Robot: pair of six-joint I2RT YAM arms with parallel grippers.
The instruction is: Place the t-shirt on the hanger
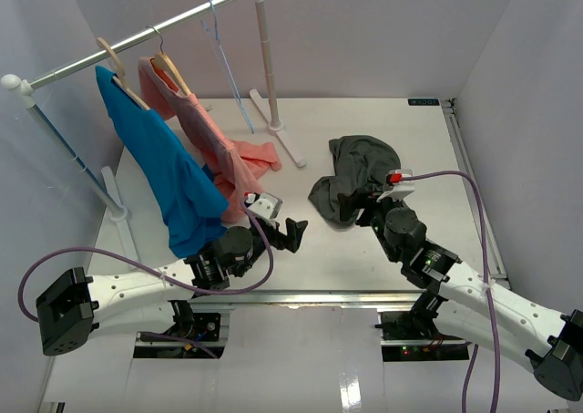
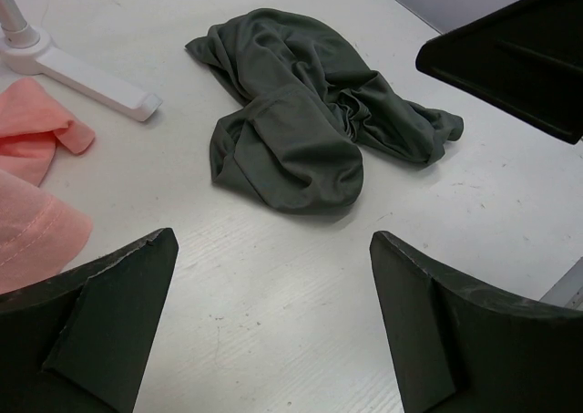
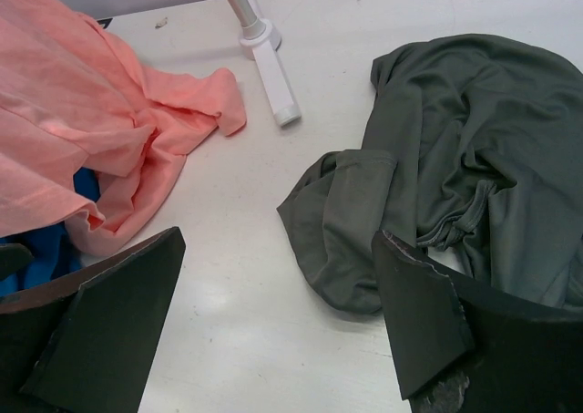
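A dark olive T-shirt [image 1: 364, 171] lies crumpled on the white table [image 2: 255, 322], seen also in both wrist views. A blue plastic hanger [image 1: 225, 57] hangs empty on the rail. A blue shirt [image 1: 155, 167] and a pink shirt [image 1: 191, 121] hang on wooden hangers, the pink one's lower part resting on the table. My left gripper [image 1: 290, 233] stands open and empty, low at the front middle, left of the olive shirt. My right gripper [image 1: 358, 203] is open over the near part of the olive shirt, with nothing visibly held.
The white clothes rack [image 1: 264, 57] stands at the back left, its foot [image 3: 275, 85] reaching onto the table beside the pink fabric. The table is clear in front of the olive shirt and to its right. Grey walls border the workspace.
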